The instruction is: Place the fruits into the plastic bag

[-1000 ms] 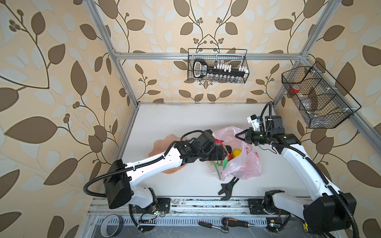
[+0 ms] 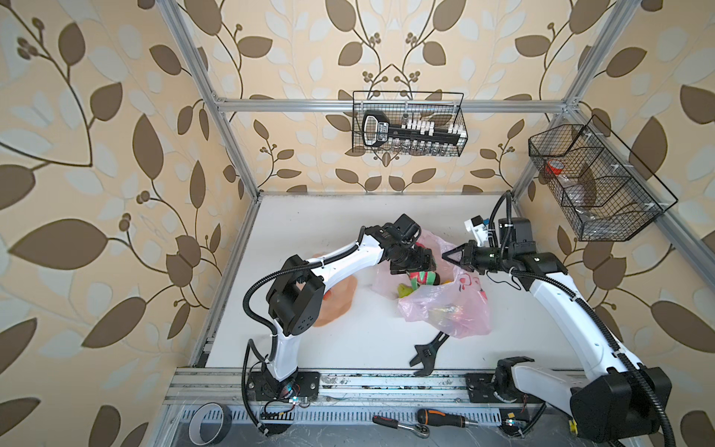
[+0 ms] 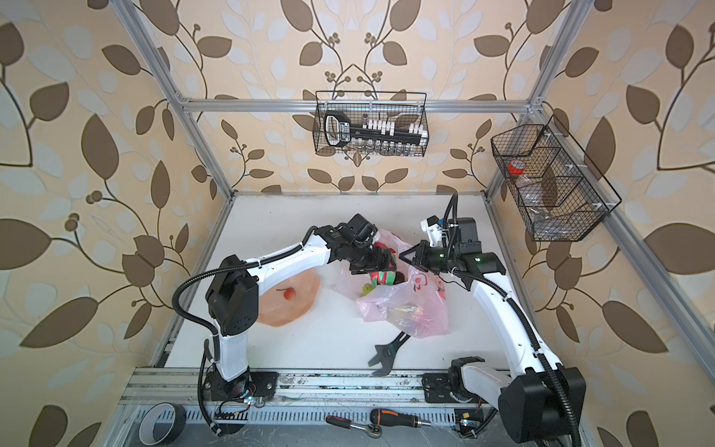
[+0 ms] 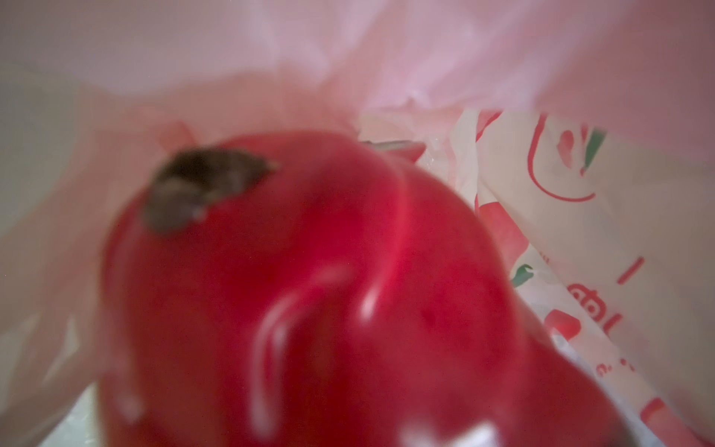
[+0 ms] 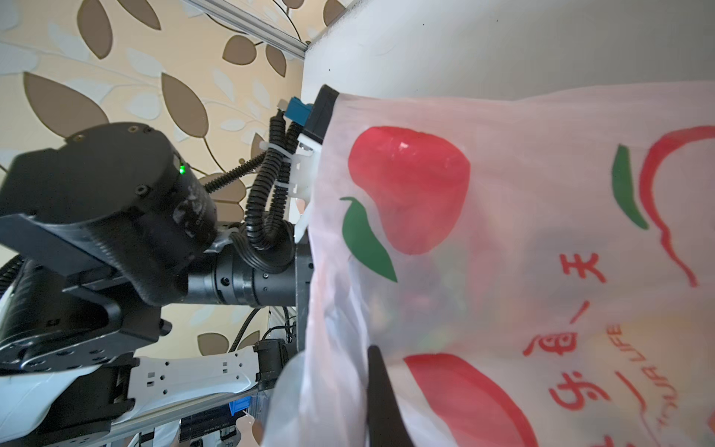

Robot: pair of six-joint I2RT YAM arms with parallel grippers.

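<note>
My left gripper [image 2: 424,268] is open over the pink plastic bag [image 2: 458,309], its fingertips hard to make out. A shiny red fruit [image 4: 320,283] with a brown stem patch fills most of the left wrist view, with pink film around it. Close by the gripper in the top left view are a red and green item [image 2: 423,278] and a yellow-green fruit [image 2: 404,289]. On a peach-coloured mat [image 3: 305,305] lies a small red fruit [image 3: 289,294]. Shut on the bag's edge, my right gripper [image 2: 451,255] has printed film [image 5: 514,246] hanging beside its black finger [image 5: 383,402].
A black wrench-like tool [image 2: 426,357] lies partly under the bag's near side. Wire baskets [image 2: 408,130] hang on the frame behind. The white table [image 2: 320,212] is bare at the back left.
My left arm has reached farther in and swung toward the back over the bag. The bag's near wall now covers the yellow fruit seen a second ago. The right arm is still.
</note>
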